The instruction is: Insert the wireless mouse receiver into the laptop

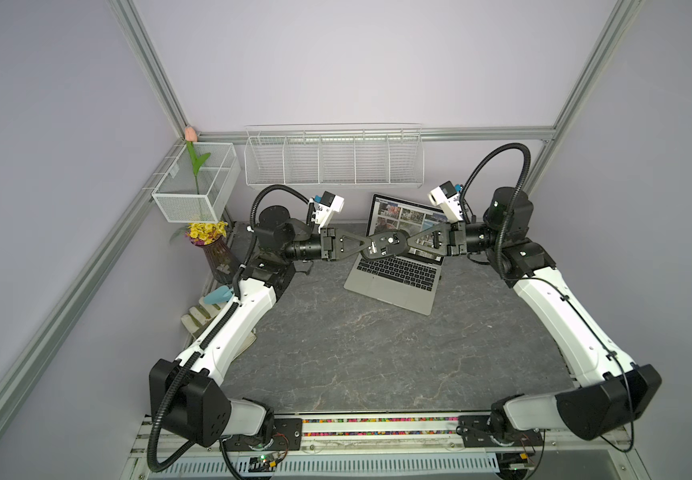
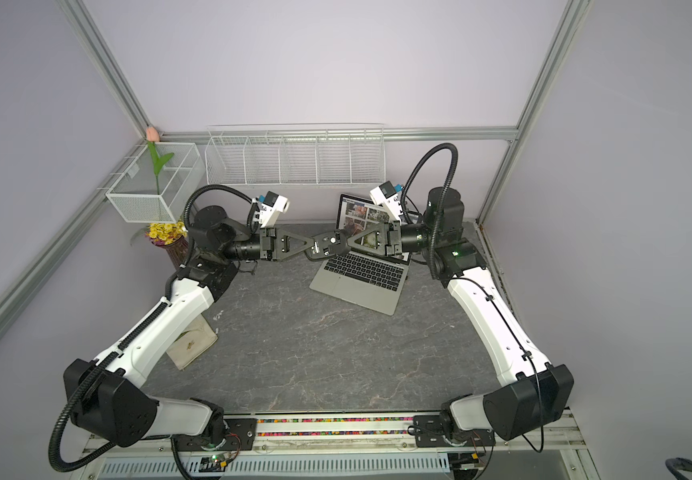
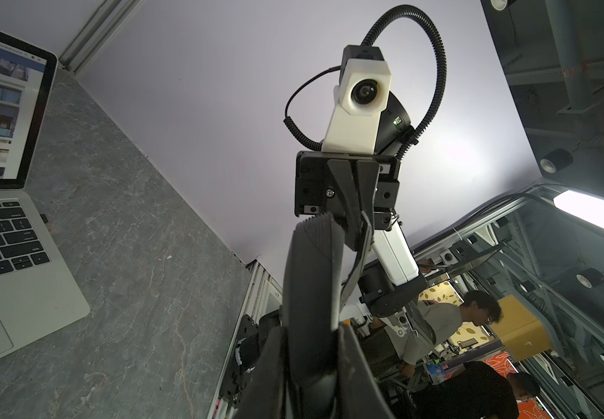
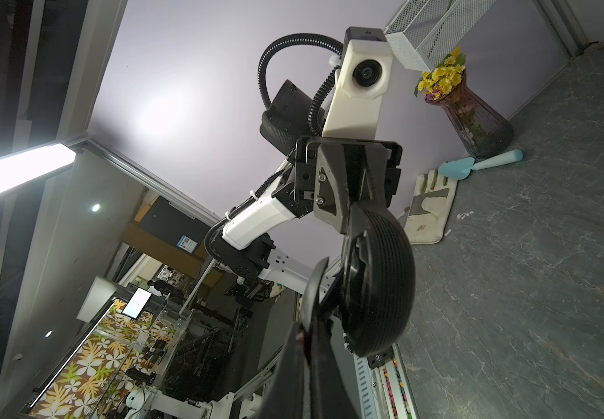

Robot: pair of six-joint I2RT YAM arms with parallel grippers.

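Observation:
The black mouse (image 1: 384,245) is off the table above the laptop keyboard, its underside with a label facing up. My left gripper is shut on the mouse, its fingers on either side. At the mouse's far end, my right gripper is shut; a thin dark curved piece (image 4: 315,293) shows near its tips, and whether it is gripped is unclear. The open laptop (image 1: 389,300) lies on the table, screen lit. A small dark stub (image 3: 43,218) juts from its right edge, possibly the receiver.
A vase of flowers (image 4: 479,125), a light blue trowel (image 4: 497,160) and a glove (image 4: 431,209) lie or stand at the left of the table. White wire baskets (image 1: 334,160) hang at the back. The front of the table is bare.

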